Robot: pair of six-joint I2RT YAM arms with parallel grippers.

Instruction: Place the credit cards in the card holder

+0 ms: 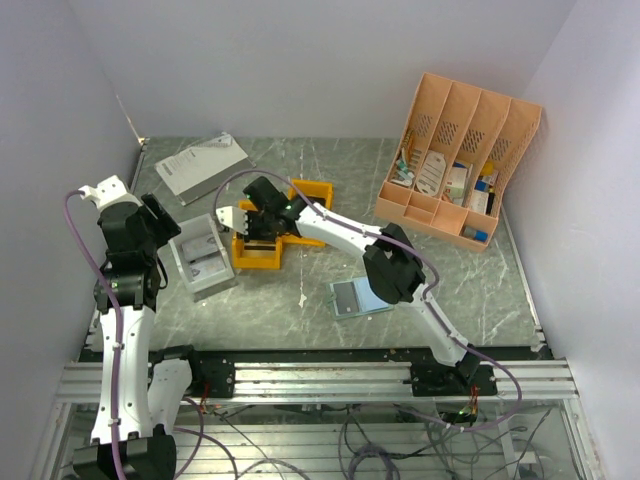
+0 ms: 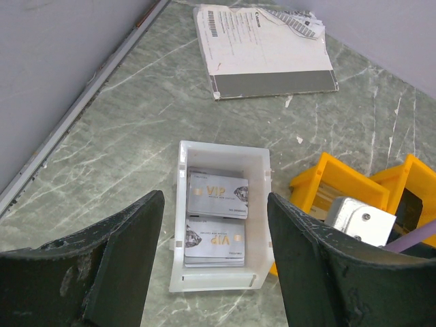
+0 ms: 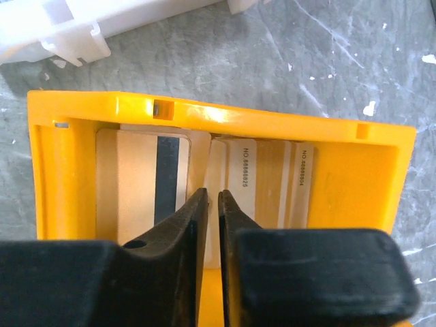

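Observation:
In the right wrist view my right gripper reaches into a yellow tray [image 3: 272, 122], its fingertips close together on a gold credit card [image 3: 213, 242] seen in the narrow gap. Left of the fingers lies a gold card with a black stripe [image 3: 165, 170]; to their right lean several numbered gold cards [image 3: 246, 170]. How deep the grip goes is hidden. My left gripper hangs open and empty in the left wrist view, above a white tray [image 2: 261, 177] holding silver VIP cards [image 2: 218, 195]. I cannot tell which container is the card holder.
A second yellow tray [image 1: 315, 190] sits behind the right gripper. A grey-white box [image 1: 203, 168] lies at the back left and a peach organizer [image 1: 440, 205] stands at the back right. A blue-grey item [image 1: 360, 297] lies near the front; the front right of the table is clear.

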